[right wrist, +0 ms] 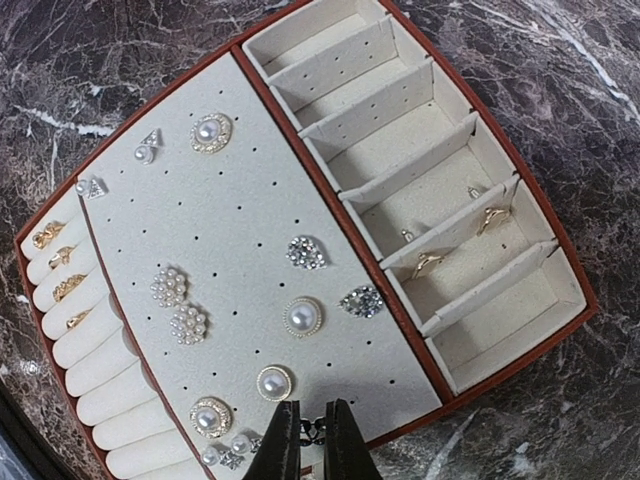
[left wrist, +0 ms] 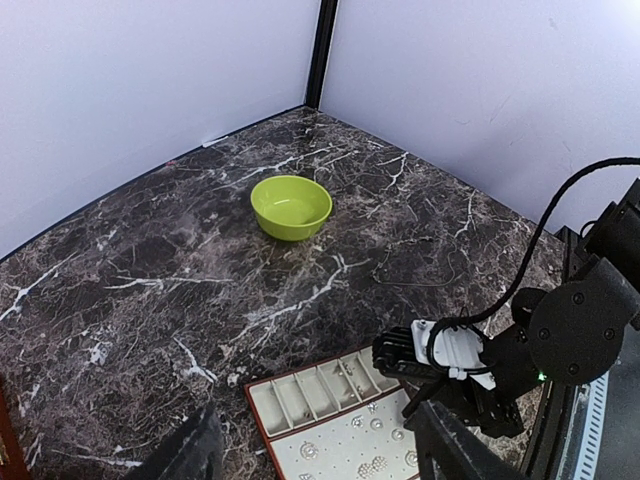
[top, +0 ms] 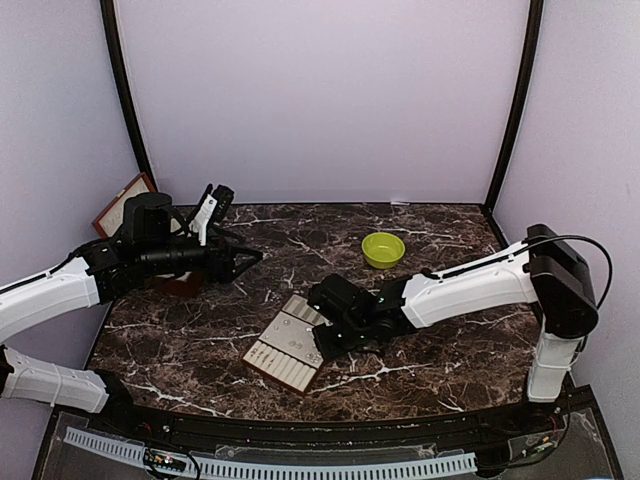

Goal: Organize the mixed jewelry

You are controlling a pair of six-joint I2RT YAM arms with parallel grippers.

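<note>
A jewelry tray (top: pixel 285 360) lies on the marble table, with ring rolls holding gold rings, a pinboard (right wrist: pixel 220 240) with pearl and crystal earrings, and compartments (right wrist: pixel 500 320), two holding small jewelry. My right gripper is over the pinboard's edge near a pearl earring (right wrist: pixel 274 382), shut on a small dark, shiny item that I cannot identify. My left gripper (top: pixel 240 260) is open, held in the air left of the tray; its blurred fingertips show at the bottom of the left wrist view.
A green bowl (top: pixel 383 250) stands at the back right. An open wooden box (top: pixel 125 205) is behind the left arm at the far left. The back middle of the table is clear.
</note>
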